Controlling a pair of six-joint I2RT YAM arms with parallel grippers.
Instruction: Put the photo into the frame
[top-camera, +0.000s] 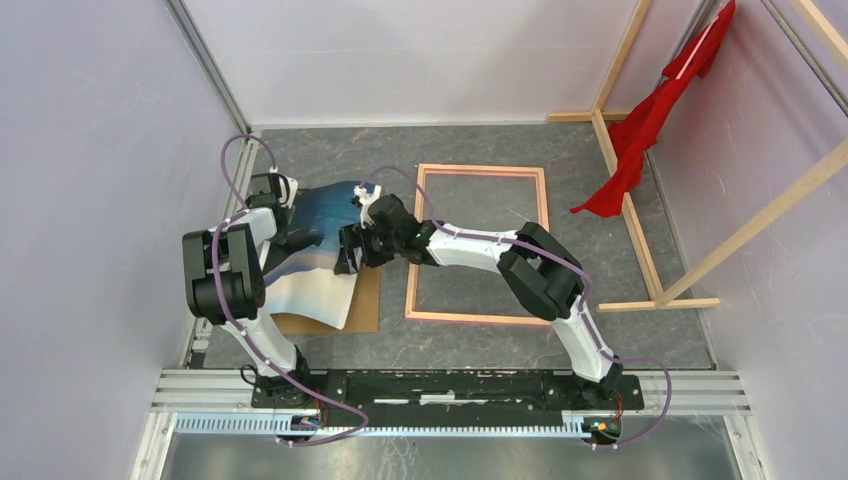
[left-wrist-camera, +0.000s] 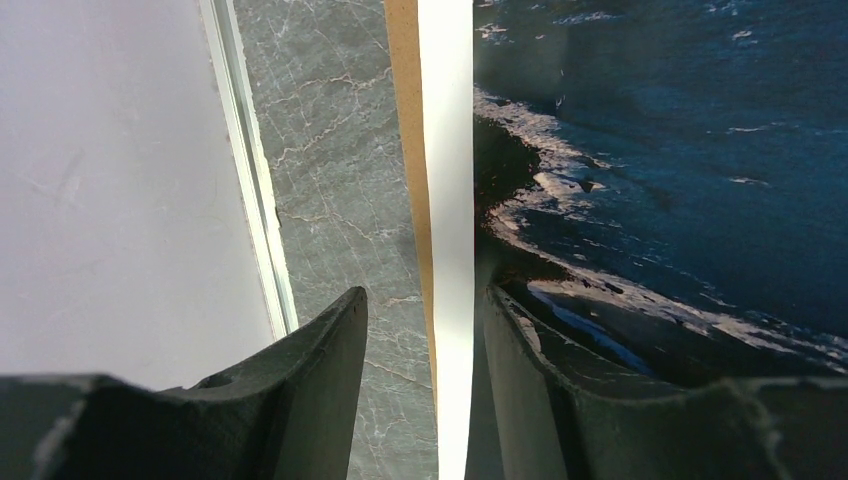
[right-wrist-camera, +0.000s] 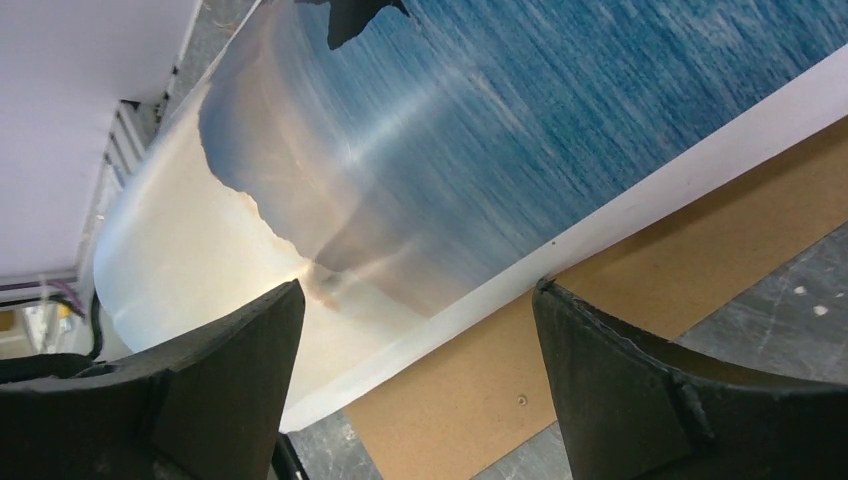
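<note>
The photo, a blue and pale seascape with a white border, lies skewed and bowed over a brown board at the left. In the right wrist view, its near border curves up off the board and crosses between the spread fingers of my right gripper, which is open. At the photo's left side, the fingers of my left gripper stand apart on either side of the white border; neither visibly pinches it. The empty wooden frame lies flat to the right, partly covered by my right arm.
A wooden stand with a red cloth occupies the right side. White walls close in the left, back and right. Bare grey floor shows in front of the board and frame.
</note>
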